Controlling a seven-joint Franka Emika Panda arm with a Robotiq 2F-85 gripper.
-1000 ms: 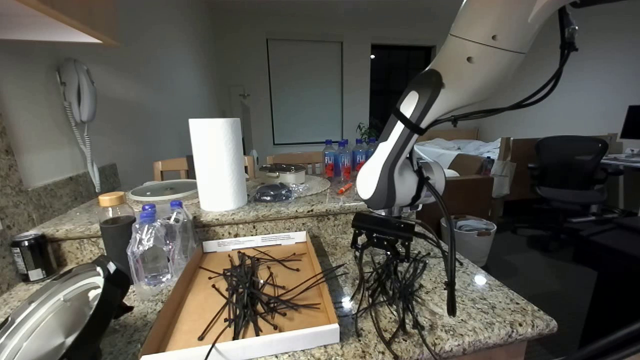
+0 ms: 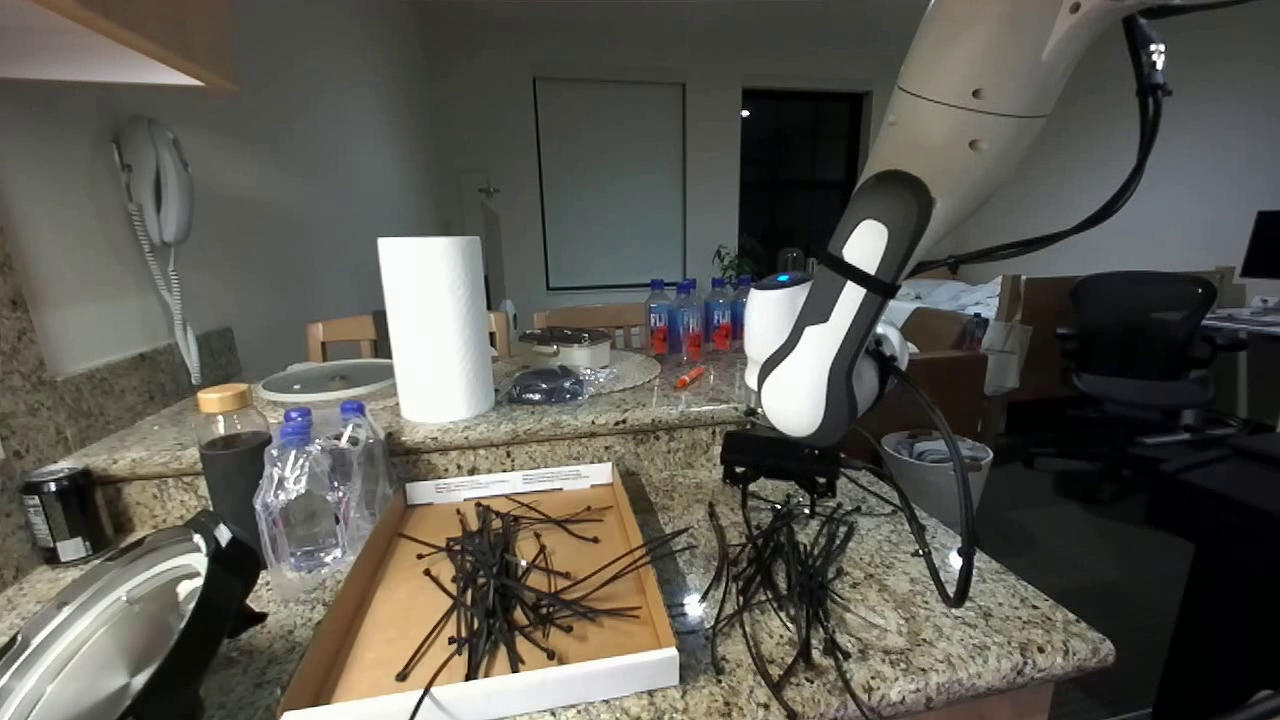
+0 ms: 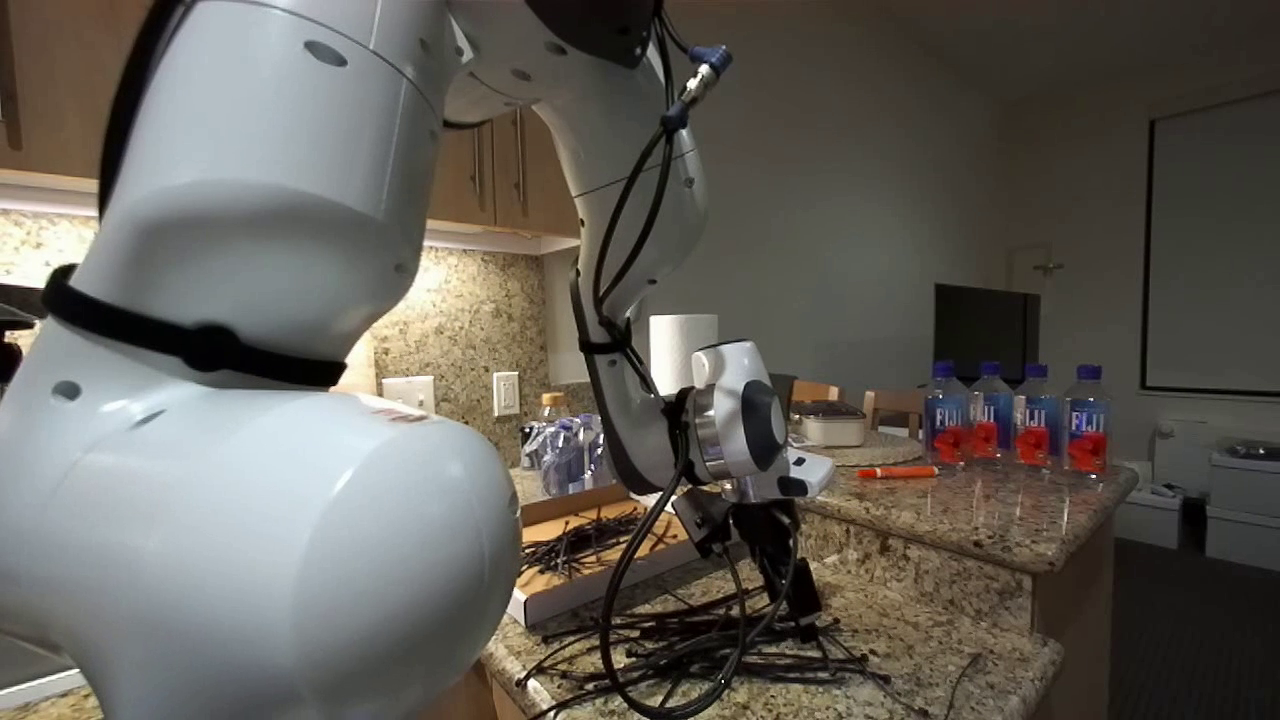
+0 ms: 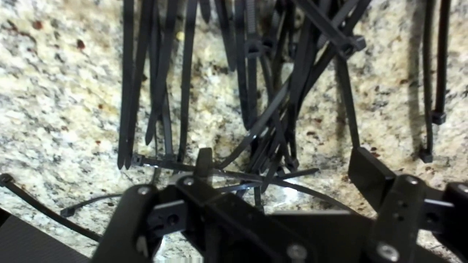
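A loose pile of black zip ties [image 2: 786, 588] lies on the granite counter to the right of the cardboard tray. Over the far end of that pile is my gripper [image 2: 780, 494], pointing down. In the wrist view the gripper is open, its two fingers wide apart, with ties [image 4: 263, 153] lying below and between them; none is clamped. More black zip ties [image 2: 492, 588] lie tangled in the tray [image 2: 360, 642], some hanging over its edge. In exterior view 2 the dark fingers [image 3: 804, 600] come down close to the pile.
Bottles in plastic wrap [image 2: 306, 504] and a pot lid [image 2: 114, 636] stand left of the tray. Behind, a raised ledge [image 2: 576, 420] carries a paper towel roll [image 2: 438, 330] and several water bottles. Bare counter [image 2: 972, 636] lies at the right, ending at an edge.
The arm's wrist has turned and tilted, and the gripper has shifted slightly to the right in exterior view 1. The tray and both piles look the same.
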